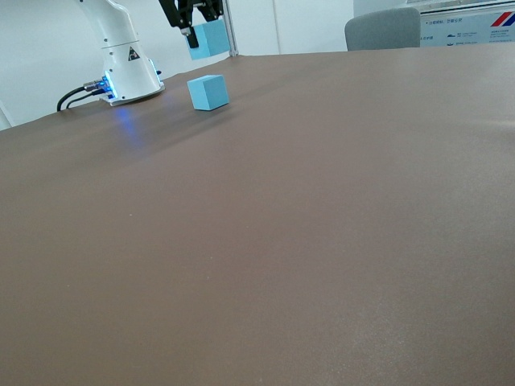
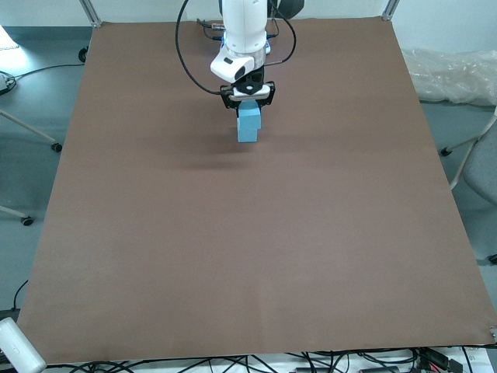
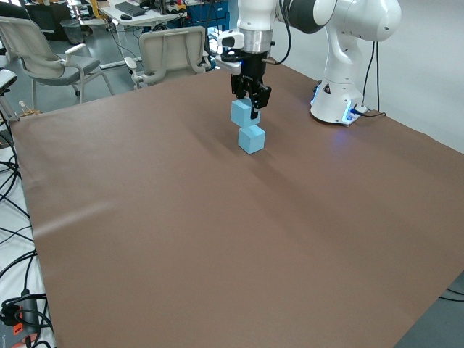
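The black gripper (image 3: 251, 101) on the white arm is shut on a light blue cube (image 1: 208, 40), holding it in the air. A second light blue cube (image 1: 208, 92) rests on the brown table (image 2: 256, 233) beneath it. In the left view the held cube (image 2: 248, 115) overlaps the lower cube (image 2: 247, 134). In the right view it is just above and slightly left of the resting cube (image 3: 251, 139); the top view shows a gap between them.
The table is otherwise bare. Cables (image 3: 16, 232) run along a strip beside the table. Chairs (image 3: 170, 58) stand beyond its edges.
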